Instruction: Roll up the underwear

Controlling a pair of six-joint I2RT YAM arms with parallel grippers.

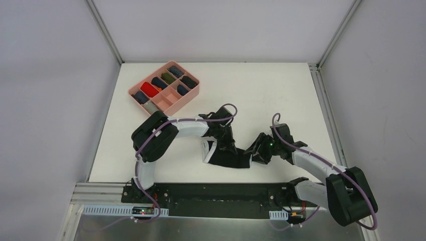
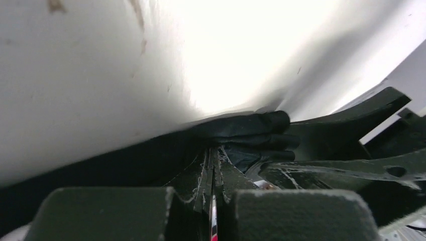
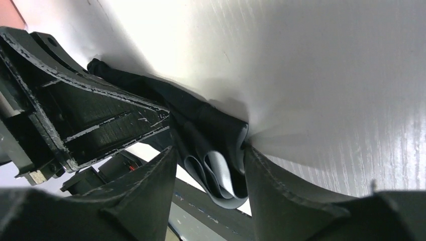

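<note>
The black underwear with white bands [image 1: 221, 158] lies folded at the table's front middle. My left gripper [image 1: 228, 149] is shut and down on the cloth's upper middle; in the left wrist view its fingertips [image 2: 213, 153] press on the black fabric along folds. My right gripper [image 1: 257, 153] is at the cloth's right end. In the right wrist view the bunched end [image 3: 211, 140], with a white band showing, sits between its part-open fingers; whether they grip it is unclear.
A pink divided box [image 1: 171, 100] of rolled garments stands at the back left. The back and right of the white table [image 1: 266, 90] are otherwise clear.
</note>
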